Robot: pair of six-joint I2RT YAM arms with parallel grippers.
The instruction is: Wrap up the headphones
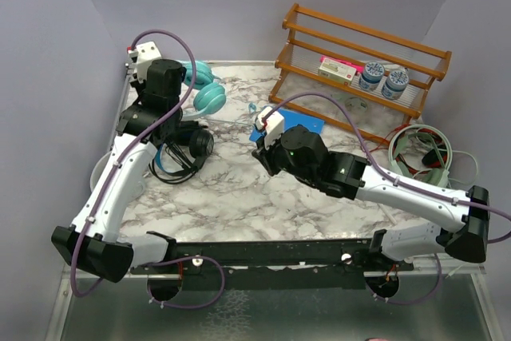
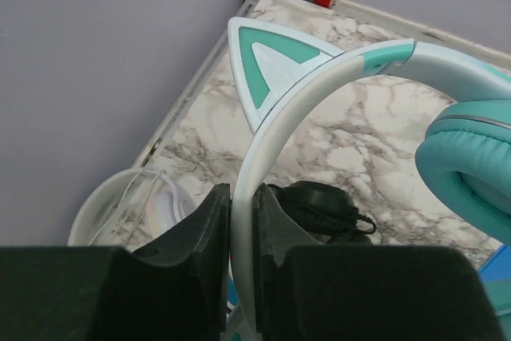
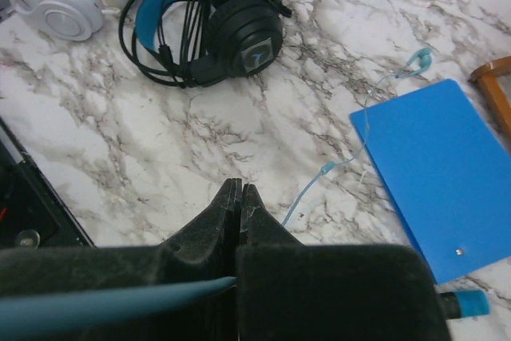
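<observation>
In the left wrist view, my left gripper is shut on the white headband [image 2: 271,129] of the mint headphones. Their mint ear cups [image 1: 210,99] hang in the air at the back left in the top view. A thin light-blue cable [image 1: 231,122] runs from them toward the right arm. My right gripper is shut; the cable [image 3: 160,297] reaches its fingers from the near side and comes out beyond them, so it looks pinched there. The cable's free end [image 3: 419,59] lies on the marble table past a blue board.
Black headphones [image 3: 243,37] with a coiled cable lie on the table's left, beside white headphones [image 3: 68,9]. The blue board [image 3: 447,157] lies in the middle. A wooden rack [image 1: 359,69] stands back right, with green headphones [image 1: 435,145] at the right. The front middle is clear.
</observation>
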